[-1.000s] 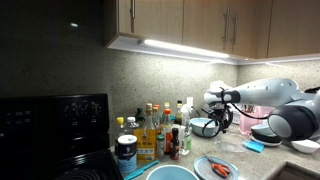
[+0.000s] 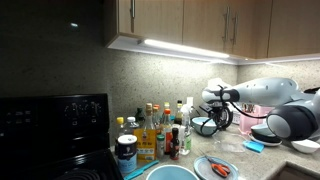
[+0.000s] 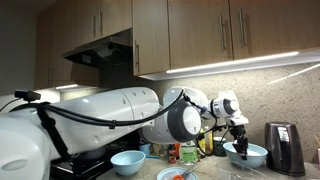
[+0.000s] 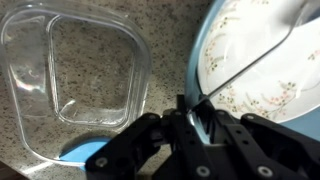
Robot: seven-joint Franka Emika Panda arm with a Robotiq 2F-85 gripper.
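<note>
My gripper is at the rim of a light blue bowl (image 4: pixel 194 62), fingers pointing down. A white dish with a small floral pattern (image 4: pixel 275 85) lies inside the bowl. A thin metal utensil (image 4: pixel 250 65) slants across the dish, its near end reaching my fingertips. Whether the fingers grip that end or only surround it is unclear. In exterior view 2 the gripper (image 3: pixel 240 150) hangs over the left part of the blue bowl (image 3: pixel 256 157). From exterior view 1, the arm partly covers the bowl (image 2: pixel 203 127).
A clear plastic container (image 4: pixel 95 70) lies in front of the bowl. A dark kettle (image 3: pixel 284 148) stands close on the bowl's right. Several bottles (image 2: pixel 152 128) line the wall, and a plate with red-handled scissors (image 2: pixel 217 168) is nearer the front.
Almost nothing differs in exterior view 1; the arm stays over the bowl, with at most a slight shift at the gripper.
</note>
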